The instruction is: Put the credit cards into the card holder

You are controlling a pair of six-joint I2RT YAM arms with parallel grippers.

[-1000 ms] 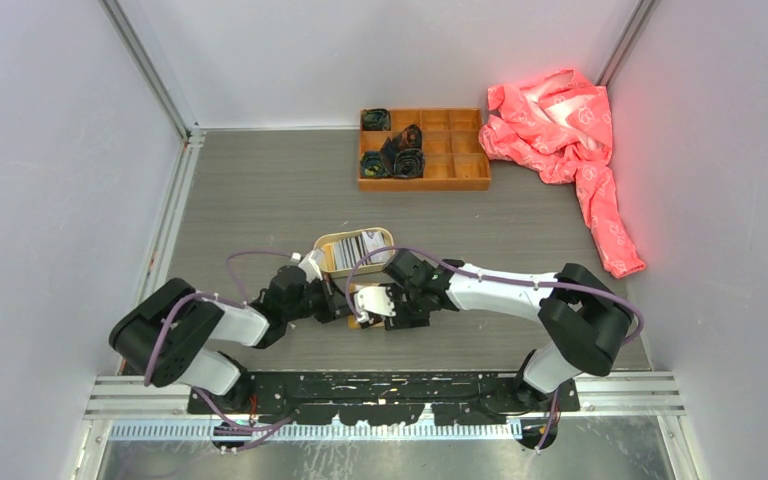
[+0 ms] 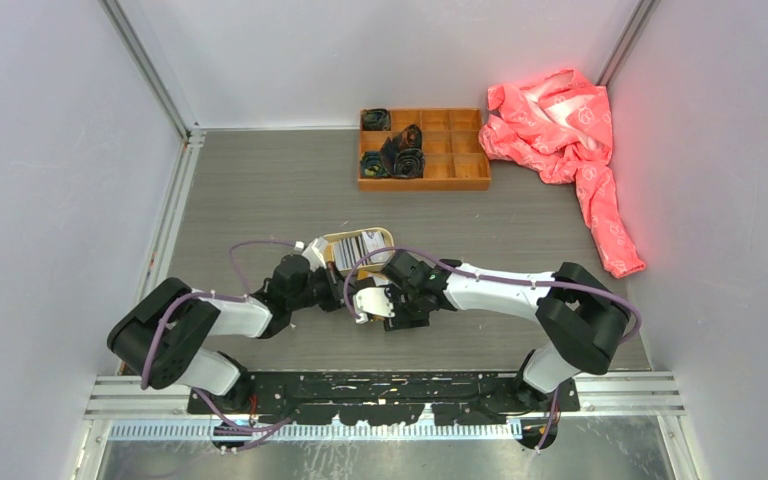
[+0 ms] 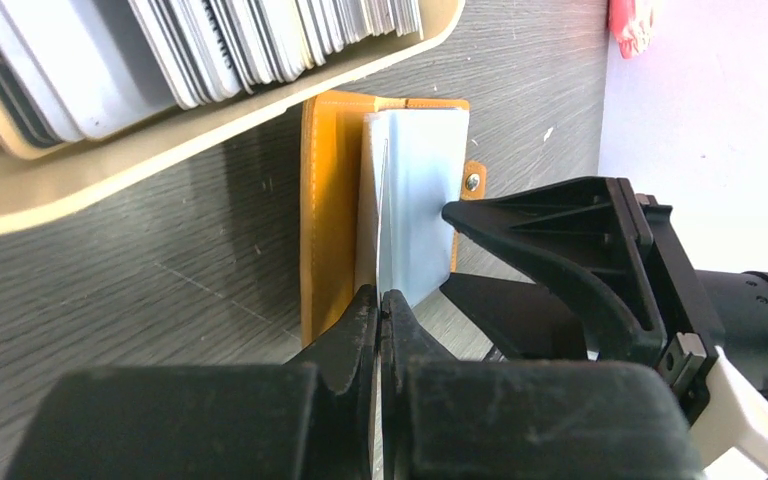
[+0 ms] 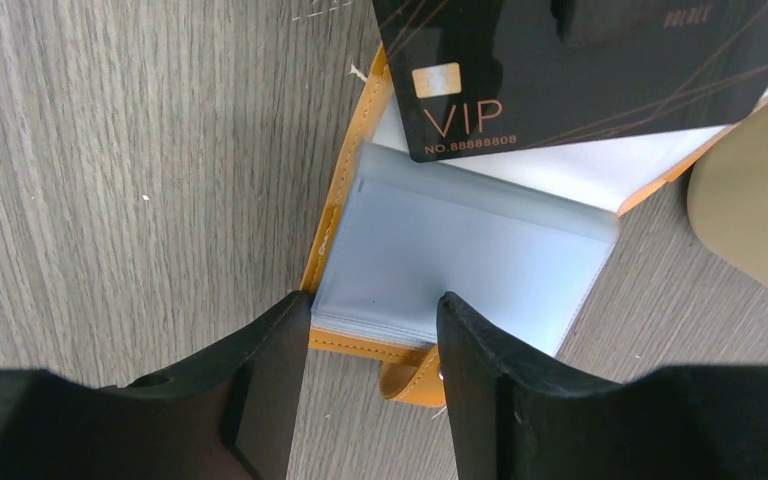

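Observation:
An orange leather card holder [image 3: 330, 200] with pale blue sleeves [image 4: 460, 260] lies on the table beside the cream tray of cards [image 3: 110, 170]. My left gripper is shut at the holder's sleeves, a thin pale edge rising from its tips; whether that is held I cannot tell. My right gripper is part open at the holder's edge, its fingers at the sleeves and orange border. A black VIP card [image 4: 560, 80] shows above the sleeves in the right wrist view.
An orange compartment box [image 2: 460, 150] with dark rolled items stands at the back. A pink cloth [image 2: 560, 130] lies at the back right. Bare table surrounds the tray at the back and left.
My left arm has moved slightly toward the back over the last second. The right arm is nearly still.

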